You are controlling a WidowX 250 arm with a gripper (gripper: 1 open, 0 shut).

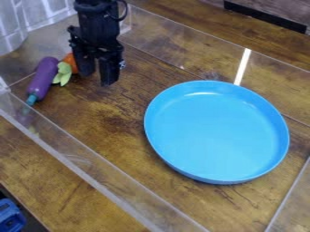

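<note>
My black gripper hangs at the upper left over the wooden surface, its two fingers pointing down beside an orange carrot with pale green leaves, which it partly hides. A purple eggplant-like toy with a teal end lies left of the carrot. I cannot tell whether anything is between the fingers.
A large blue plate fills the right middle. Clear plastic walls bound the area. The wood at the centre top and lower left is bare. A blue object sits at the bottom-left corner, outside the wall.
</note>
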